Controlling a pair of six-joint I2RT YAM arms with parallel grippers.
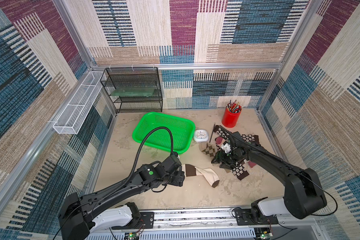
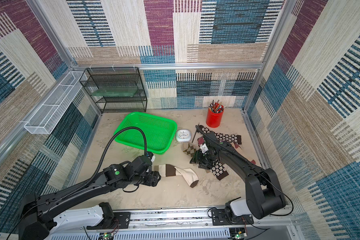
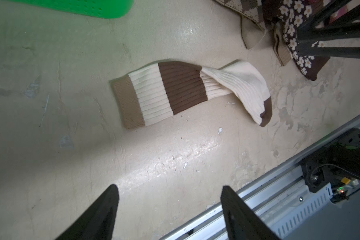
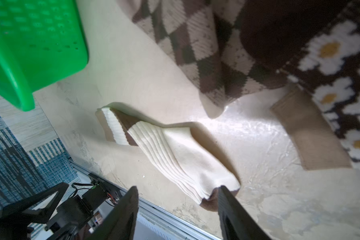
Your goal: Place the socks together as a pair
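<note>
A white, brown and beige striped sock point(image 3: 182, 88) lies crumpled at its toe end on the table, below the green basket. My left gripper hangs over it at its left side, fingers apart and empty. To the right is a pile of socks: checkered brown ones point(image 4: 196, 52), flowered ones point(image 4: 336, 100) and dark red pieces. My right gripper is open above the edge of this pile and near the striped sock's toe, nothing between its fingers.
The green basket point(image 1: 164, 148) sits at back left, with a clock point(image 1: 200, 135) beside it and a red pen cup point(image 1: 230, 119) behind. The table's front left is clear.
</note>
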